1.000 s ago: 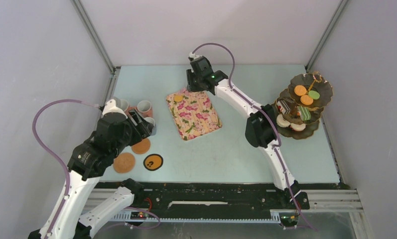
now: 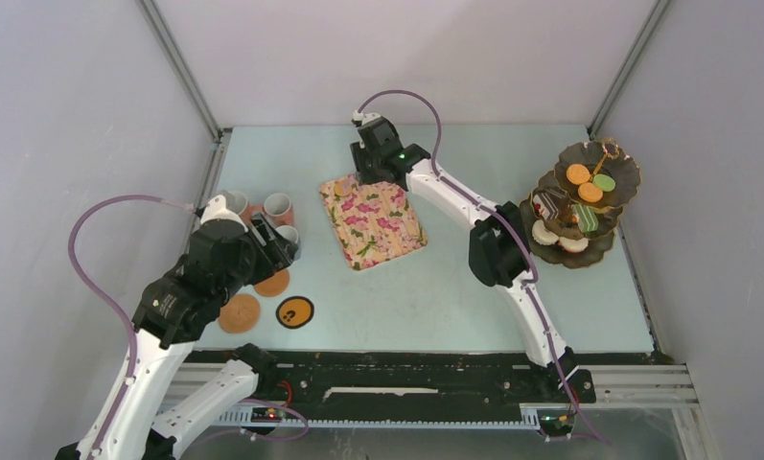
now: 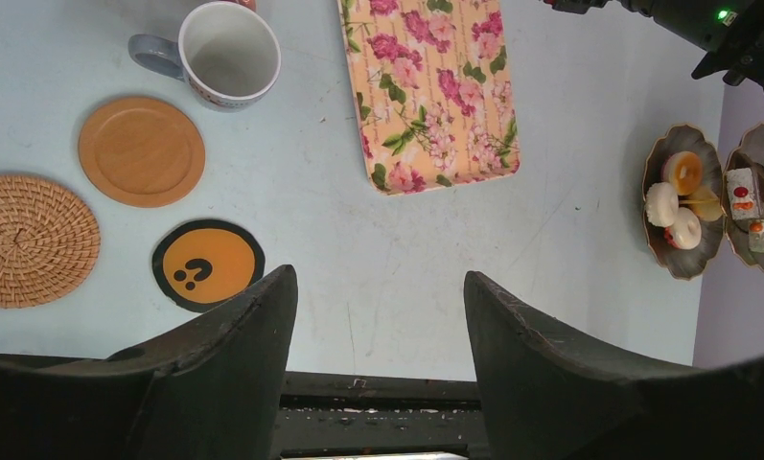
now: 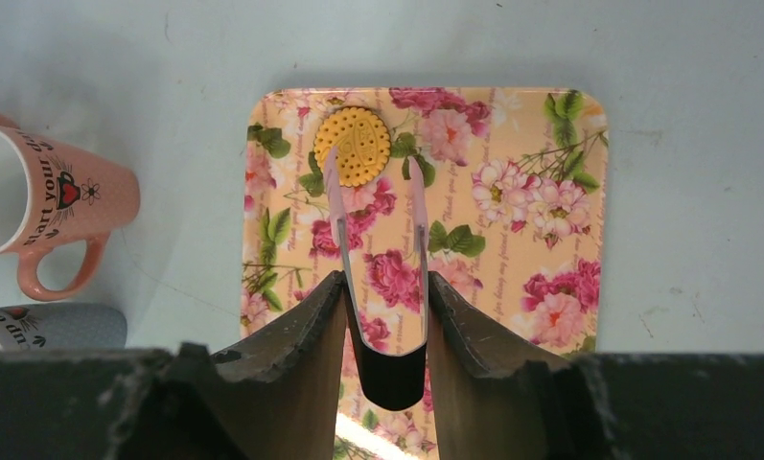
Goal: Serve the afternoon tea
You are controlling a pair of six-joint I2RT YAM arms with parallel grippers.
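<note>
My right gripper is shut on a pair of slim metal tongs point(image 4: 419, 230) with pink tips. The tongs reach over a round yellow biscuit point(image 4: 366, 144) lying near a corner of the floral tray point(image 4: 502, 259). One tip overlaps the biscuit's lower edge in the right wrist view, the other sits just right of it; contact cannot be told. My left gripper stands open and empty near the mugs. One mug, pale inside with a grey handle point(image 3: 157, 55), shows in the left wrist view; a pink mug point(image 4: 81, 206) appears in the right wrist view.
A brown coaster point(image 3: 141, 151), a woven coaster point(image 3: 33, 240) and a bear-faced coaster point(image 3: 208, 265) lie at the front left. On the right, a tiered stand point(image 2: 603, 251) carries biscuits and cakes. Between tray and stand the table point(image 2: 454, 307) is mostly clear beneath the right arm.
In the top view, my right gripper has shifted left overall and toward the front, and now partly covers the biscuit's corner of the tray. My left arm has hardly moved.
</note>
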